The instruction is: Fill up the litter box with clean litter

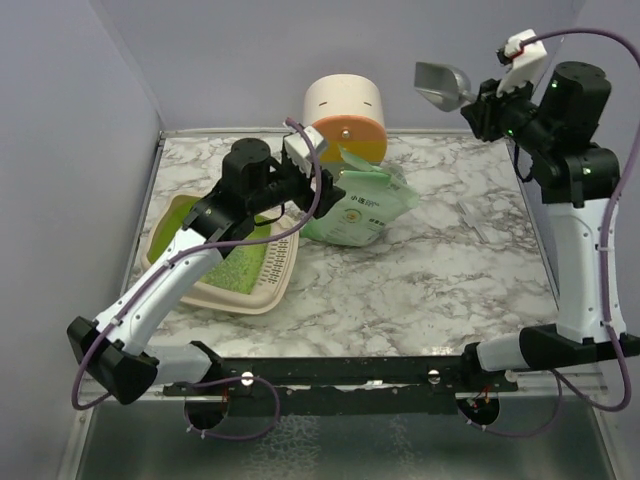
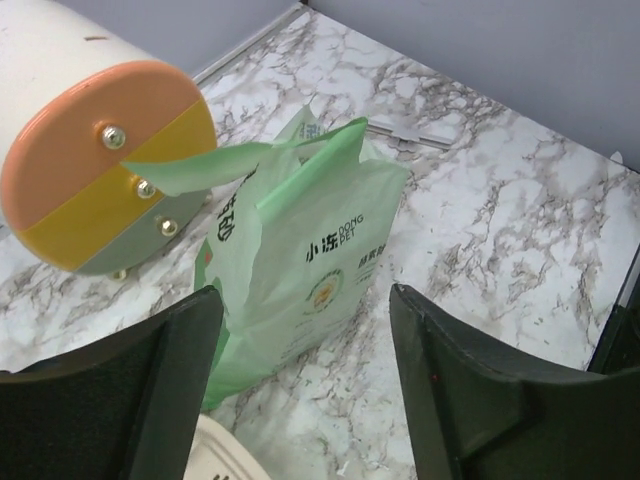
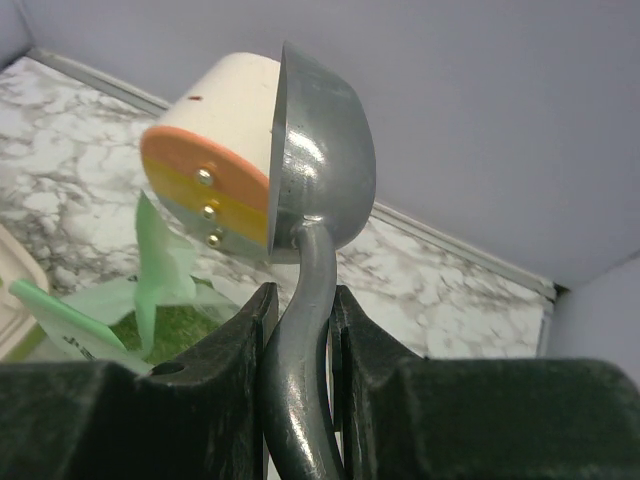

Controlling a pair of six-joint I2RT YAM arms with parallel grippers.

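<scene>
The grey metal scoop [image 1: 440, 85] is raised at the back right, with my right gripper [image 1: 488, 105] holding its handle; its bowl [image 3: 320, 150] looks empty. My left gripper stands open just left of the green litter bag [image 2: 300, 270], nothing visible between its fingers. The bag [image 1: 360, 215] stands at the centre, its torn top flaps up. The litter box [image 1: 270, 290] on the left holds some green litter [image 1: 235, 270], partly hidden by my left arm.
A white cylinder with an orange end [image 1: 343, 100] stands at the back behind the bag. A thin pale tool [image 1: 472, 222] lies on the marble table right of the bag. The front right of the table is clear.
</scene>
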